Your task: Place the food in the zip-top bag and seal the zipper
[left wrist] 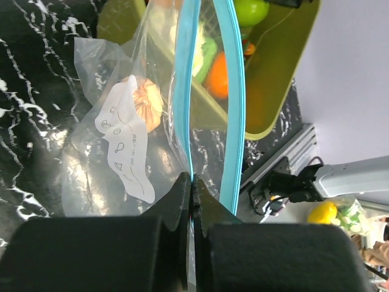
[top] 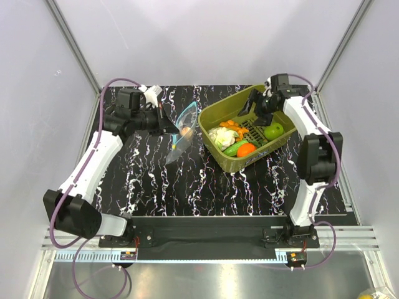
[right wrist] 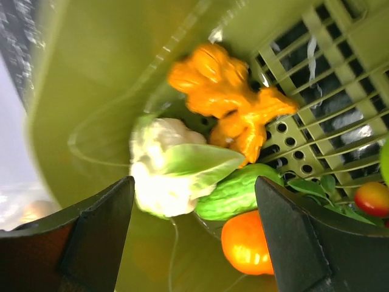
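Note:
My left gripper is shut on the edge of a clear zip top bag with a blue zipper; a tan food item shows inside. My right gripper is open above the olive bin, with nothing between its fingers. In the bin lie a cauliflower, orange knobbly pieces, a green vegetable, an orange fruit, a green apple and a small red-yellow item.
The dark marbled mat is clear in front of the bag and bin. Pale walls and rails surround the workspace.

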